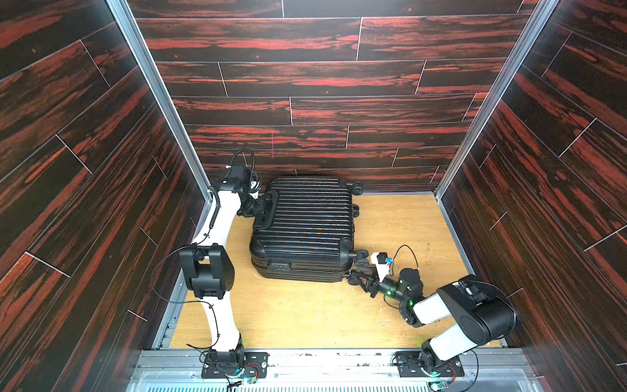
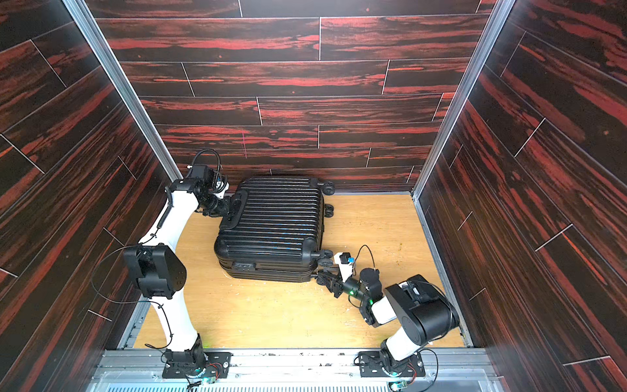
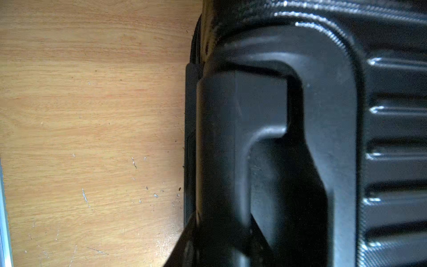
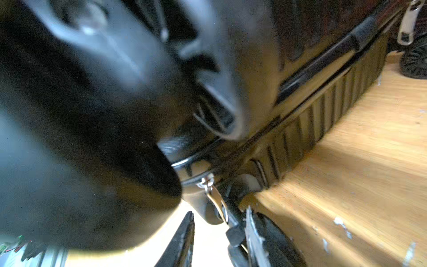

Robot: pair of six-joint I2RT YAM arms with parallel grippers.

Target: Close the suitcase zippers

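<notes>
The black ribbed suitcase [image 1: 307, 222] lies flat on the wooden floor. My left gripper is shut on the suitcase's side handle [image 3: 222, 146], its finger tips just showing at the bottom of the left wrist view. At the near right corner, by the wheels, my right gripper stands part open. A metal zipper pull [image 4: 217, 202] hangs from its slider at the seam in the right wrist view, its lower end near the right-hand finger [image 4: 255, 240]. Whether the pull lies fully between the fingers is hard to tell.
A large blurred wheel [image 4: 111, 146] fills the left of the right wrist view, close to my fingers. Another silver pull [image 4: 409, 22] shows farther along the suitcase, above a far wheel [image 4: 415, 60]. Bare floor [image 1: 294, 320] lies in front.
</notes>
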